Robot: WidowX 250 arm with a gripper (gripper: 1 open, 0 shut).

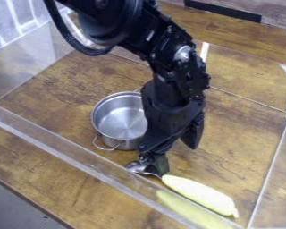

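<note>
The black gripper (pixel 157 159) is low over the table, its fingertips down at a shiny metal spoon (pixel 140 168) that lies at the left end of a pale yellow corn cob (pixel 199 193). Whether anything is between the fingers is hard to see. A steel pot (pixel 115 116) with wire handles sits just left of the gripper, its right side partly hidden behind the arm.
Clear plastic walls (pixel 50 131) border the wooden table (pixel 56 89), one running diagonally close in front of the spoon and corn. Bare wood lies left of the pot and to the right of the arm.
</note>
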